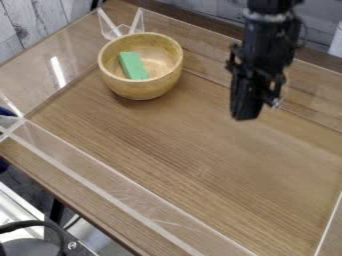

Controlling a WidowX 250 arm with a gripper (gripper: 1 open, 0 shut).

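Observation:
The black gripper [245, 105] hangs over the right half of the wooden table, blurred, with its arm reaching up to the top edge; nothing shows between its fingers, which look close together. At upper left a round tan bowl [160, 82] holds a green block [132, 66]. The gripper is apart from the bowl, to its right and a little lower in the view.
A white wire-like object [120, 25] stands behind the bowl. Black cables [34, 228] lie at the lower left. The middle and front of the table [174, 180] are clear.

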